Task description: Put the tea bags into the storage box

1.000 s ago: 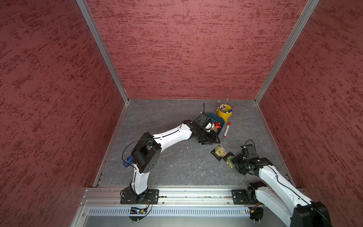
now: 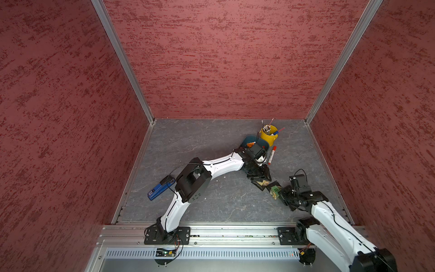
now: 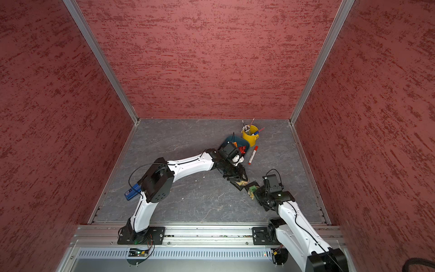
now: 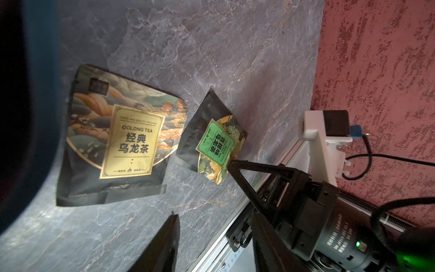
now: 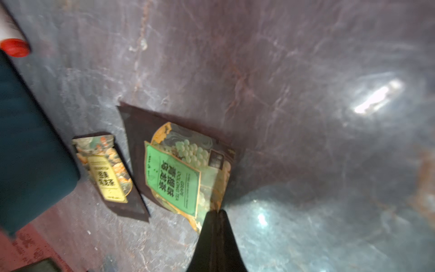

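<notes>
The green-labelled tea bag point(image 5: 174, 181) has one corner pinched in my right gripper, which is shut on it. In the left wrist view this tea bag appears tilted beside the yellow-labelled tea bag point(image 4: 131, 142), which lies flat on the table. My left gripper stands open, nothing between its fingers; from the top left view it hovers just above the yellow-labelled bag and partly hides it. The dark teal storage box sits behind, its rim point(image 4: 41, 95) showing at the left of the left wrist view. The left arm covers much of the box from above.
Behind the box stands a yellow cup point(image 2: 268, 139) of pens and sticks. A red-capped marker point(image 2: 271, 155) lies right of the box. A blue tool point(image 2: 160, 188) rests at the far left. The front middle of the table is clear.
My left gripper has moved right and forward, from near the box to over the yellow-labelled bag. The right arm has barely moved; the green-labelled bag has turned slightly in its grip.
</notes>
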